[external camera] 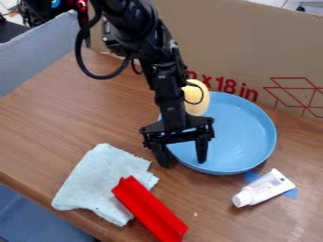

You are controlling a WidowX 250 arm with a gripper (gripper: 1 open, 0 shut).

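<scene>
The black gripper [180, 148] hangs low over the left part of a blue plate [247, 142], its two fingers apart, one near the plate's left rim and one over the plate. I cannot make out anything held between them. Behind the arm, a pale yellow object [195, 93] is partly hidden at the back of the plate.
A light blue cloth [91, 184] and a red object [149, 209] lie at the front, a white tube [263, 188] at the right. A cardboard panel [259, 52] stands behind. The wooden table [63, 123] is clear at the left.
</scene>
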